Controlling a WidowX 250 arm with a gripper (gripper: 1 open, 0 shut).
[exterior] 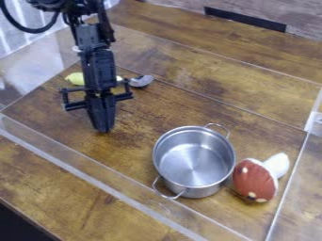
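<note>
My black gripper (101, 118) is low over the wooden tabletop at the left, pointing down, shut, with nothing visible between its fingers. Just behind it lie a yellow-green object (75, 78) and a grey spoon-like object (141, 81), both partly hidden by the arm.
A steel pot (193, 161) with two handles stands at front right. Beside it lies a red-and-white mushroom toy (257, 182). Clear strips or low walls edge the work area on the wooden table (214, 66); its middle and back are bare.
</note>
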